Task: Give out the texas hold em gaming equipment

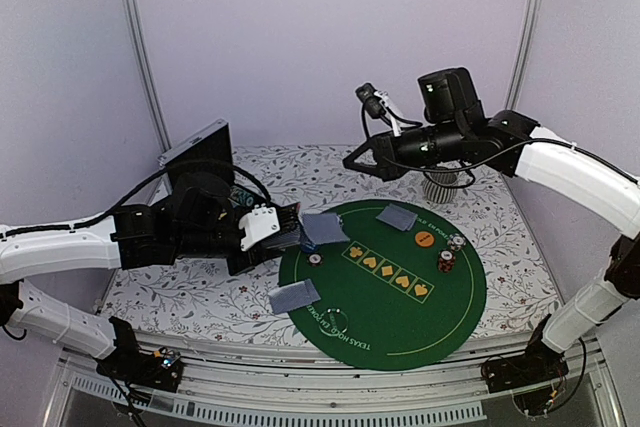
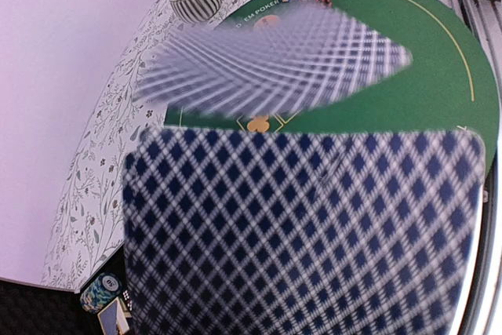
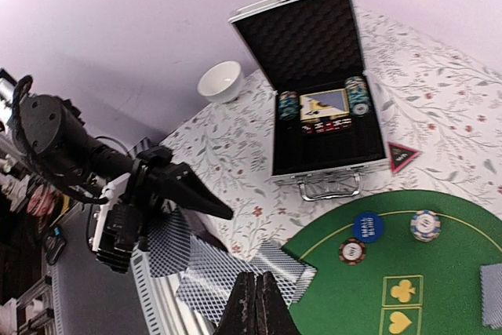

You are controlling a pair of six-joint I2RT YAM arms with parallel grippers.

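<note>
My left gripper (image 1: 282, 231) is shut on the deck of blue checked cards (image 2: 306, 233), which fills the lower left wrist view. A single card (image 1: 325, 229) is in the air just right of the deck, clear of the mat; it looks blurred (image 2: 274, 60) in the left wrist view. My right gripper is shut, nothing visible between its fingertips, and stands up and right of that card in the top view. One card (image 1: 294, 296) lies at the left edge of the green poker mat (image 1: 440, 307), and another (image 1: 397, 216) lies on its far part.
Chip stacks (image 1: 445, 260) stand on the mat's right, near an orange disc (image 1: 424, 239). A chip, a stack of chips and a blue small-blind disc (image 3: 369, 227) lie at its left. The open case (image 3: 329, 154) stands behind; a striped cup (image 1: 440, 187) is at the back right.
</note>
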